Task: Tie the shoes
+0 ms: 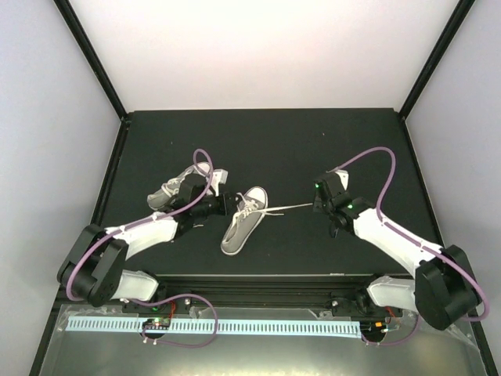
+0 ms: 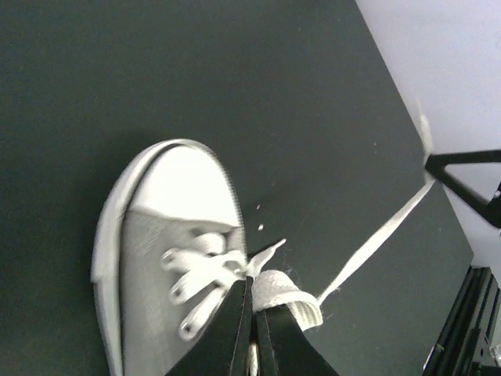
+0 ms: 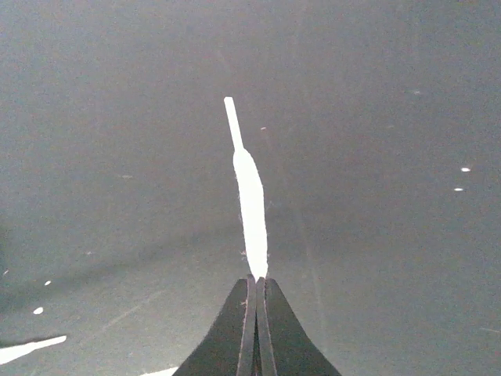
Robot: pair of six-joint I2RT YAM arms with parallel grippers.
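The grey sneaker lies tilted in mid-table, toe away from me, its white laces across the top. My left gripper is shut on a white lace at the shoe's left side. My right gripper is shut on the other end of a white lace, drawn taut out to the right, as the top view and left wrist view show. A second shoe lies at the back left, partly hidden behind the left arm.
The black table is otherwise clear across the back. White walls stand around it, with a dark frame and rail along the near edge.
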